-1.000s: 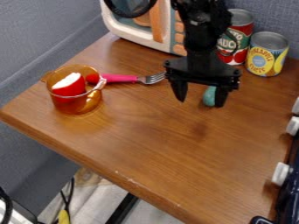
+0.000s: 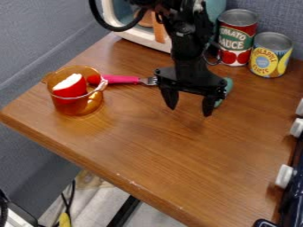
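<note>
My black gripper (image 2: pixel 190 99) hangs open just above the middle of the wooden table (image 2: pixel 154 151), its two fingers pointing down. Behind its right finger a teal object (image 2: pixel 226 86) is partly hidden. To the left, an orange translucent pot (image 2: pixel 77 105) holds a red and white item (image 2: pixel 69 86). A fork with a pink handle (image 2: pixel 123 79) lies between the pot and my gripper.
A red-labelled can (image 2: pixel 236 44) and a yellow-labelled can (image 2: pixel 270 59) stand at the back right. A white appliance (image 2: pixel 131 27) is at the back. A dark item with white knobs (image 2: pixel 284 195) lines the right edge. The front of the table is clear.
My gripper has moved down and a little to the left over the last second, covering more of the teal object.
</note>
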